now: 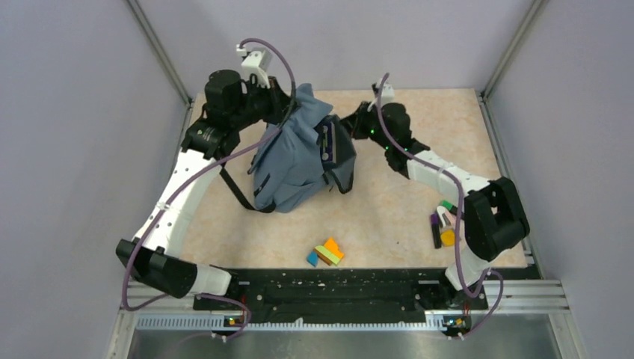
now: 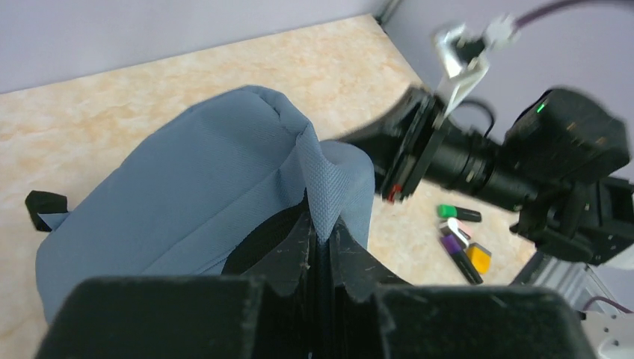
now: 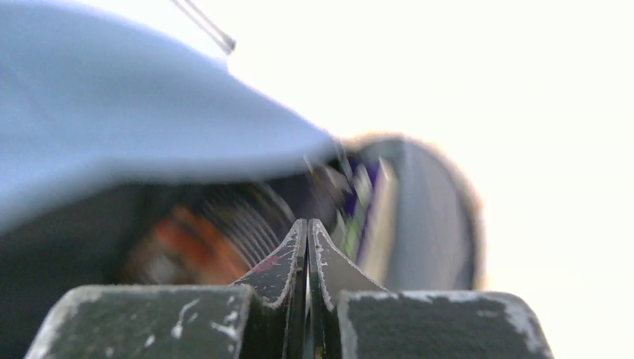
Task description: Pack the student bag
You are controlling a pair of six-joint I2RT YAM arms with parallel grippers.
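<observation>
The blue-grey bag (image 1: pixel 288 168) leans at the back left of the table, its mouth toward the right. My left gripper is shut on the fabric at the bag's upper edge and holds it raised. Inside the mouth, books (image 1: pixel 327 142) show; the right wrist view blurs them. The grey front flap (image 1: pixel 344 157) hangs on the mouth's right side, outside my right fingers. My right gripper is shut with nothing between its tips, just right of the bag in the top view.
Several coloured blocks (image 1: pixel 327 253) lie near the front edge. Markers and small items (image 1: pixel 441 224) sit at the front right, by the right arm. A black strap (image 1: pixel 239 193) trails off the bag's left. The centre and back right are clear.
</observation>
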